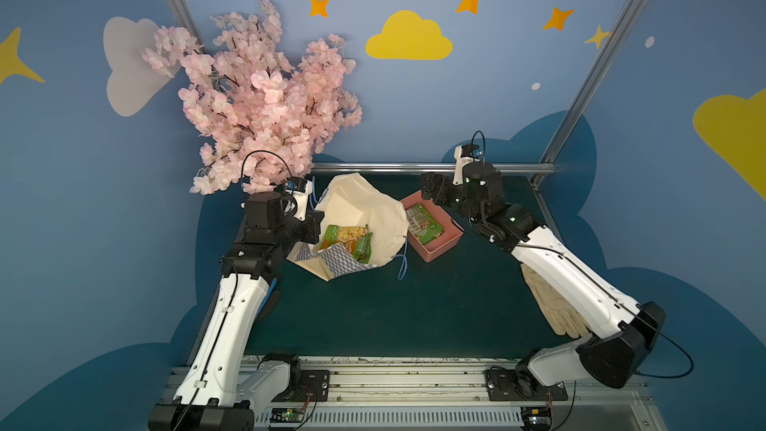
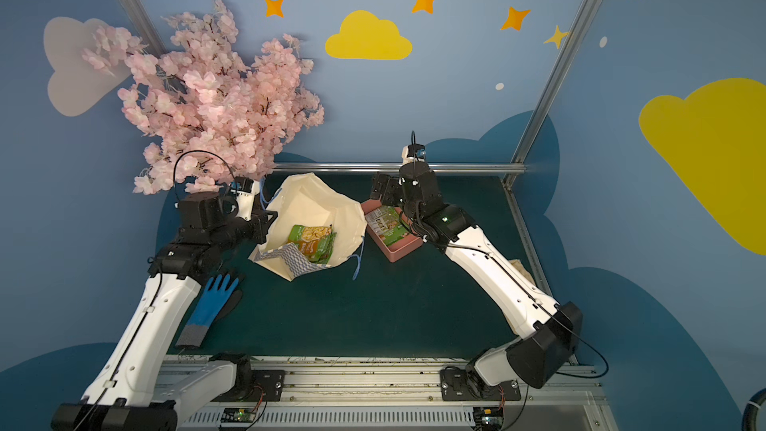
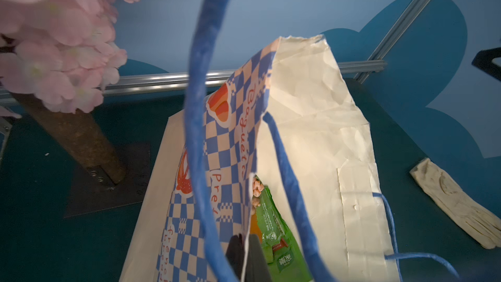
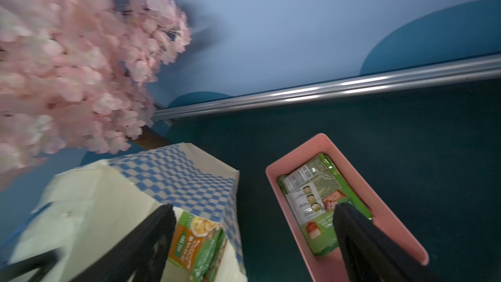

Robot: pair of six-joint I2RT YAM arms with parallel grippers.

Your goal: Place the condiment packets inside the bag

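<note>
The cream paper bag (image 1: 375, 215) lies with its mouth open and blue-checked side showing. Inside it are green-and-yellow condiment packets (image 1: 345, 235), their exact number hard to tell. My left gripper is shut on the bag's paper edge, which runs between its dark fingertips. Another green packet (image 4: 321, 198), white label up, lies in the pink basket (image 4: 286, 209) right of the bag. Above the basket's back left side, my right gripper (image 1: 435, 188) stands open, nothing between its fingers; in the right wrist view they spread wide across bag and basket.
Pink blossom branches (image 1: 267, 103) rise behind the bag at the left. A blue cord handle (image 3: 195, 125) crosses close before the left wrist camera. A pale glove (image 1: 554, 303) lies at the right, a blue glove (image 2: 211, 307) at the left. The front middle table is clear.
</note>
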